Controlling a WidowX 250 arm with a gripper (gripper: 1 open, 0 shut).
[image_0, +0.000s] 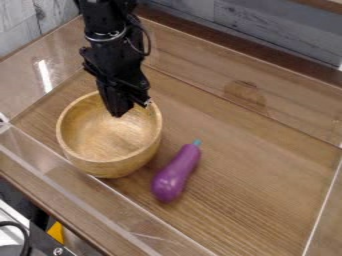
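A wide tan bowl sits on the wooden surface at the centre left. My black gripper hangs over the bowl's back part, its fingers pointing down; whether anything is between them I cannot tell. A purple eggplant with a green tip lies to the right of the bowl, apart from it, slanting toward the front.
The wooden surface is clear on the right and behind the eggplant. A grey wall runs along the back right. Cables and a yellow part are at the lower left.
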